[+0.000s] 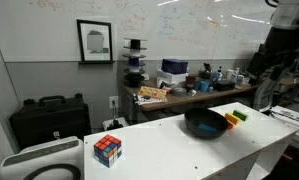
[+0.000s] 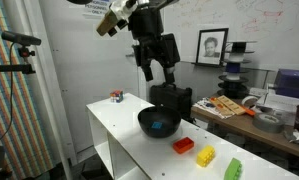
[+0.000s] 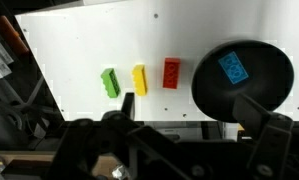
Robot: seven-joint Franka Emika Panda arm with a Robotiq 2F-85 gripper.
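A blue block (image 3: 232,68) rests inside the round black pan (image 3: 214,92). Beside the pan, a red block (image 3: 171,73), a yellow block (image 3: 140,80) and a green block (image 3: 110,83) lie apart on the white table. High over the table hangs my gripper (image 2: 158,74), its two fingers spread with empty space between them. The wrist view looks down on the blocks and pan, with the dark fingers along the bottom edge covering a little of the pan's near rim.
A multicoloured puzzle cube (image 1: 107,150) sits at the other end of the white table (image 1: 164,155). Bare surface separates it from the pan. Behind stands a wooden bench (image 1: 194,99) crowded with boxes and tools.
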